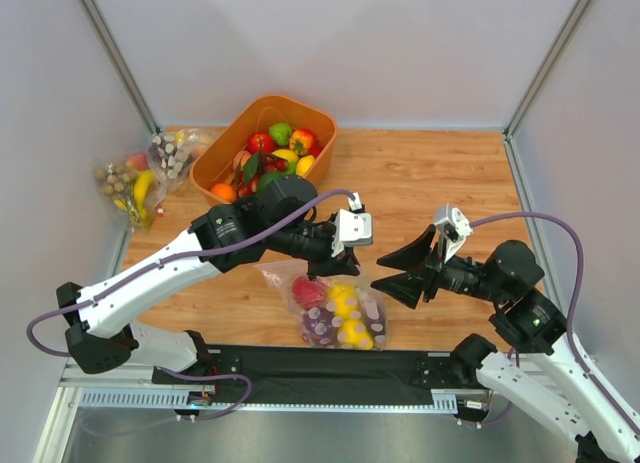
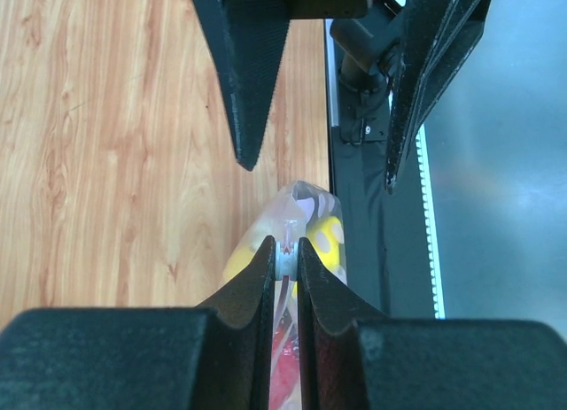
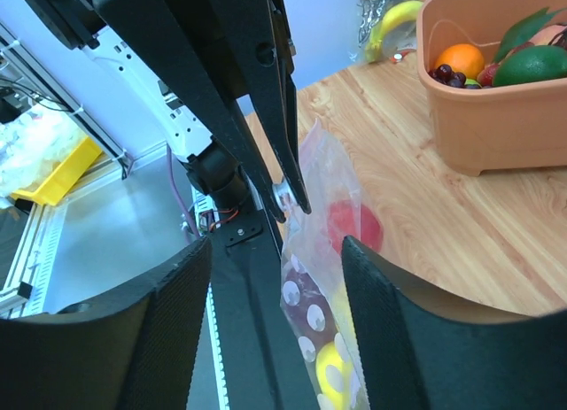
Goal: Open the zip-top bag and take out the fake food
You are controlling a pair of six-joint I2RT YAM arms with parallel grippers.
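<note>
A clear zip bag [image 1: 341, 318] with white dots hangs near the table's front edge, holding a red piece [image 1: 308, 291] and yellow pieces [image 1: 354, 332] of fake food. My left gripper is shut on the bag's top edge, where a small bluish-white slider shows between the tips. In the right wrist view the bag [image 3: 335, 224] hangs raised from those tips. To the right of the bag, my right gripper [image 1: 378, 273] stands open, fingers spread and empty. Whether the bag's seal is parted cannot be made out.
An orange bin [image 1: 208, 172] full of fake fruit and vegetables stands at the back left. Two filled bags, one with a banana [image 1: 143, 190] and one with dotted pieces [image 1: 176, 155], lie left of it. The table's right side is clear.
</note>
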